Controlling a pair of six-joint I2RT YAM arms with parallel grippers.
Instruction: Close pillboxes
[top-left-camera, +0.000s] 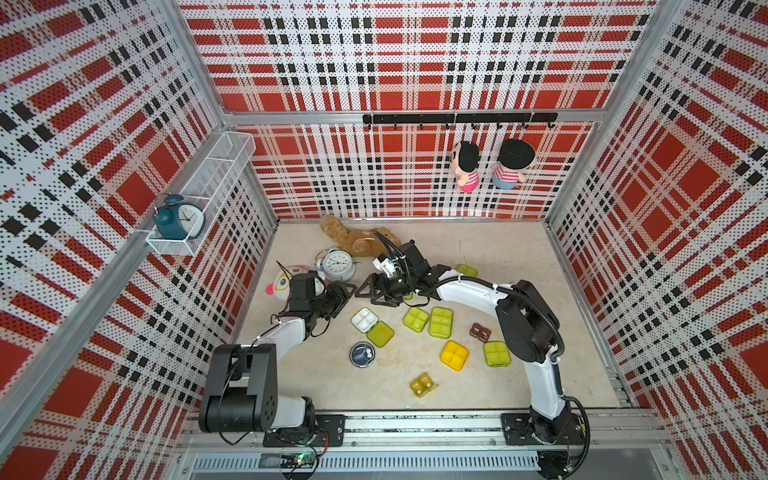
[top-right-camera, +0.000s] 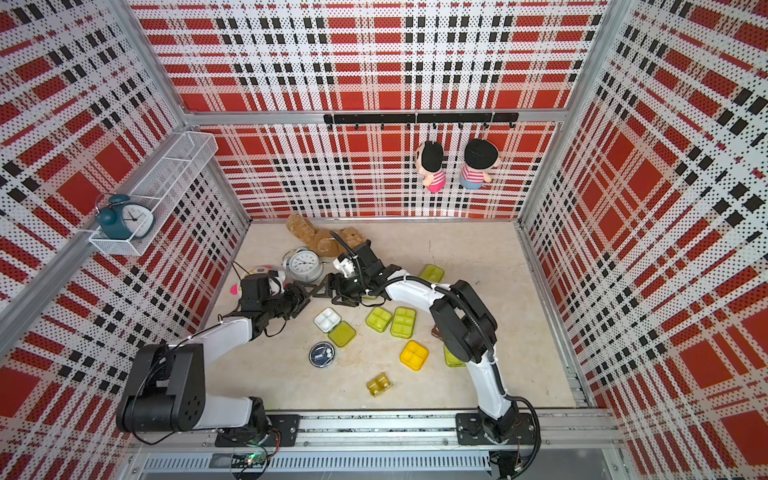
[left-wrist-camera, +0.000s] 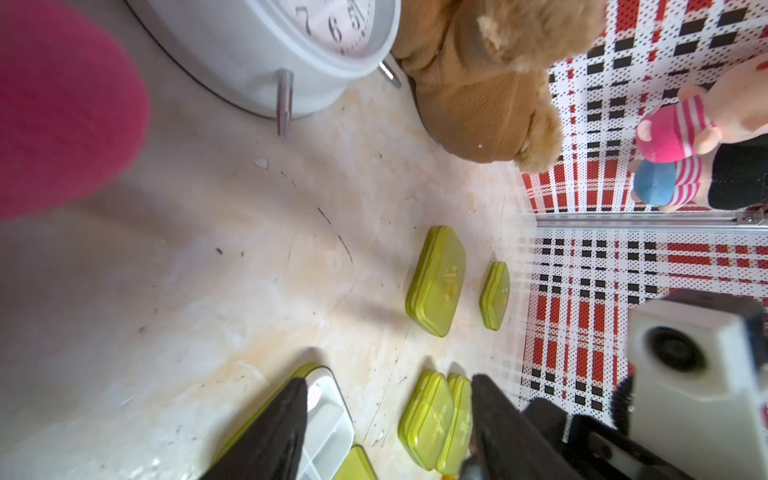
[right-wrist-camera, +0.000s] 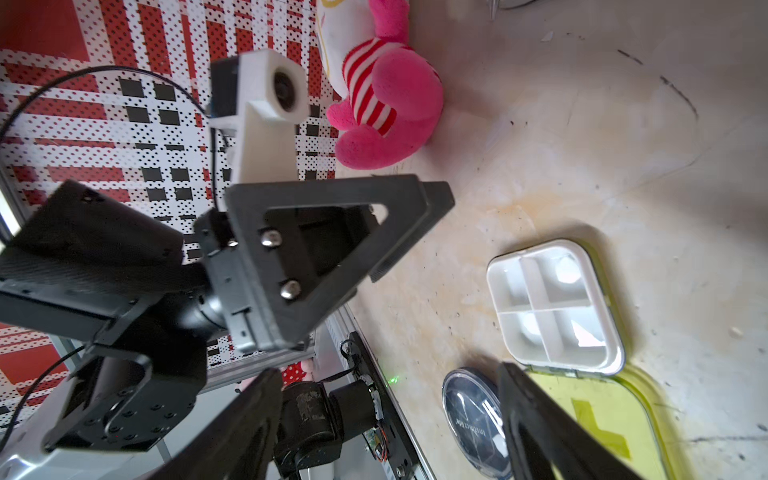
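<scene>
An open white pillbox (right-wrist-camera: 550, 300) with its yellow-green lid (top-left-camera: 379, 334) lying flat sits on the table below both grippers. My left gripper (top-left-camera: 342, 297) stands open above and left of it, nothing between its fingers. My right gripper (top-left-camera: 373, 291) is raised just behind it, fingers apart with nothing seen between them. Closed-looking green pillboxes (left-wrist-camera: 436, 280) lie toward the back and right. More green pillboxes (top-left-camera: 440, 322), a yellow one (top-left-camera: 453, 355), a brown one (top-left-camera: 480, 332) and an amber one (top-left-camera: 422, 385) are spread across the middle and right.
A pink-and-white plush (right-wrist-camera: 392, 120), a silver alarm clock (top-left-camera: 337, 265) and brown plush (top-right-camera: 301, 228) crowd the back left. A round dark container (top-left-camera: 361, 354) lies at the front left. The back right of the table is mostly clear.
</scene>
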